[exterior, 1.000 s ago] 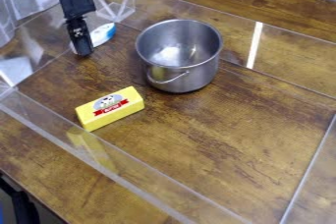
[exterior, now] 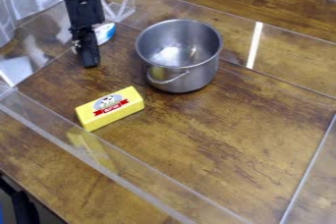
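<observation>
My gripper (exterior: 86, 53) is low at the upper left, just left of a steel pot (exterior: 179, 55), its fingers looking shut with nothing visible between them. Right behind it lies a small white and blue object (exterior: 106, 32), partly hidden by the gripper. A yellow box (exterior: 109, 107) with a red and white label lies on the wooden table below the pot.
Clear plastic walls (exterior: 286, 58) surround the work area on the wooden table (exterior: 237, 140). The right and lower middle of the table are bare.
My gripper has moved slightly right and downward in the view, toward the pot. The pot and yellow box have stayed where they were.
</observation>
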